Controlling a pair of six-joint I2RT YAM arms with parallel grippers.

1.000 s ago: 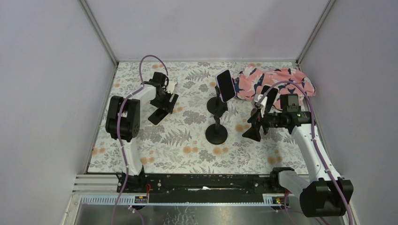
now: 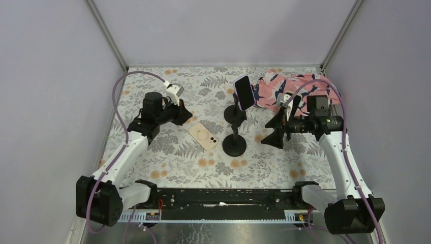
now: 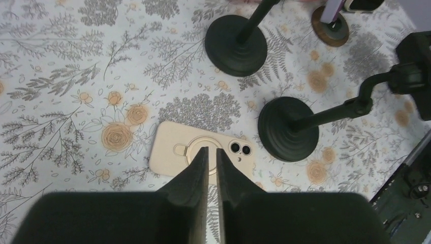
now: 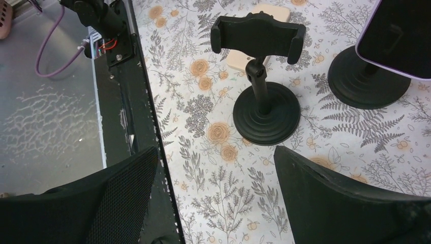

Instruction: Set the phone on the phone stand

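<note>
A cream phone (image 2: 203, 135) lies back up on the patterned table, left of the stands; its ring and cameras show in the left wrist view (image 3: 170, 152). An empty black stand (image 2: 234, 145) is right of it, its holder (image 4: 256, 38) upright on a post. A second stand (image 4: 368, 86) behind holds a purple-edged phone (image 2: 244, 92). My left gripper (image 2: 183, 116) is above and left of the cream phone, fingertips close together, nothing seen between them. My right gripper (image 2: 274, 132) is open and empty, right of the stands.
A pink patterned cloth (image 2: 274, 86) lies at the back right, with another dark device partly hidden by the right arm. The table's front edge borders a dark rail (image 2: 218, 195). The back left of the table is clear.
My left arm has swung forward and away from the phone, which was dark side up at the left and now lies cream back up nearer the centre. The right arm shifted slightly.
</note>
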